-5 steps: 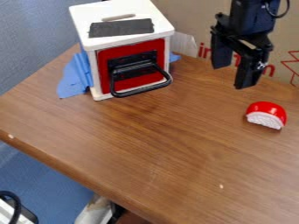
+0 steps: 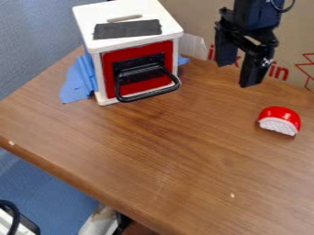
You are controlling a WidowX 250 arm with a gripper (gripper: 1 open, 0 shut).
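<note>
A black robot gripper (image 2: 241, 68) hangs at the upper right, above the back of the wooden table, its two fingers apart with nothing seen between them. A toy oven (image 2: 140, 72) with a white body, red front and black handle stands at the back left, a dark pad and a small light bar on its top. A red and white half-round object (image 2: 280, 120) lies on the table below and to the right of the gripper, apart from it.
A blue cloth (image 2: 75, 83) lies beside and behind the oven. The middle and front of the wooden table (image 2: 153, 165) are clear. A cardboard panel with red print stands behind the gripper. Cables show at the lower left, off the table.
The gripper has shifted very slightly to the left and up. The objects on the table have not moved.
</note>
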